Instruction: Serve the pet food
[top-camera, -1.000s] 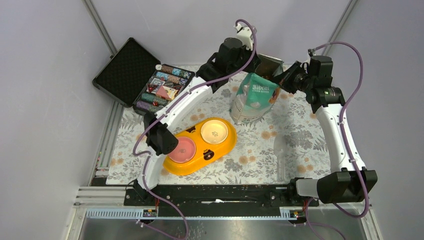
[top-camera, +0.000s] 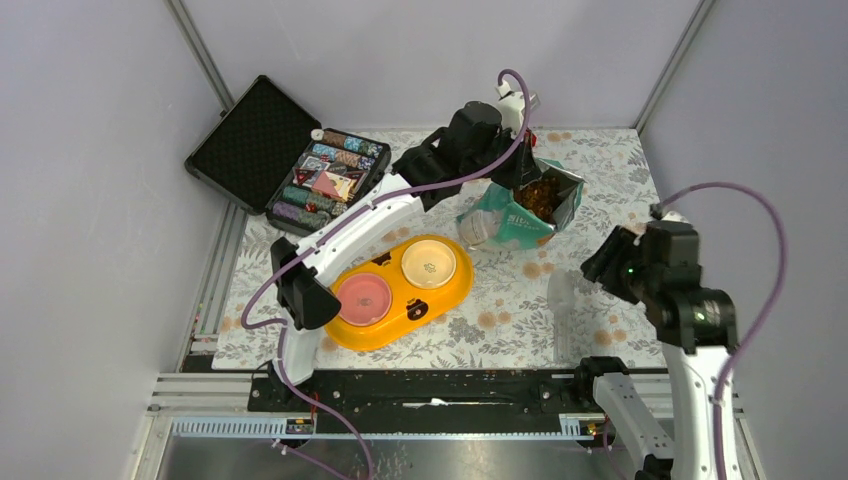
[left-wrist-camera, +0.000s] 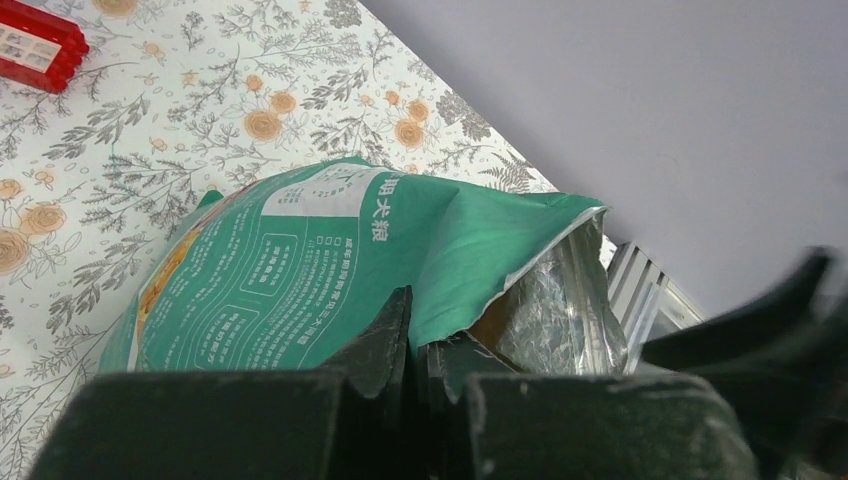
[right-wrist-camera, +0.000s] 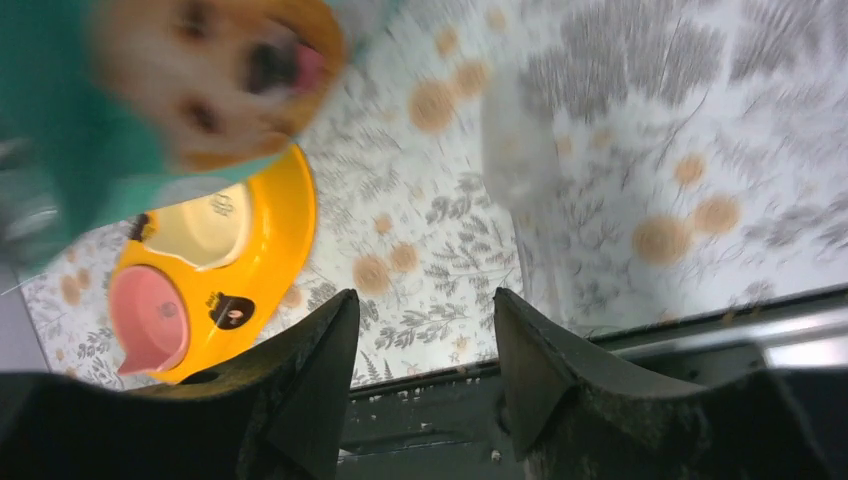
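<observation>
The green pet food bag (top-camera: 520, 226) stands near the table's middle back, its mouth spread and brown kibble (top-camera: 540, 196) showing inside. On its rim my left gripper is shut, pinching the folded green edge. My right gripper hovers to the right of the bag, its fingers apart and nothing between them. Below it on the cloth lies a clear scoop (right-wrist-camera: 520, 150), its handle toward the front edge. A yellow double feeder (top-camera: 400, 320) holds a cream bowl (top-camera: 429, 263) and a pink bowl (top-camera: 363, 299); both look empty.
An open black case (top-camera: 330, 180) with rolls and cards sits at the back left. A red object (left-wrist-camera: 40, 45) lies behind the bag. Between feeder and scoop the flowered cloth is clear.
The right gripper let go of the bag's right rim and moved away, right and toward the front. The left gripper shifted right and forward with its edge, and the bag's mouth now faces up more.
</observation>
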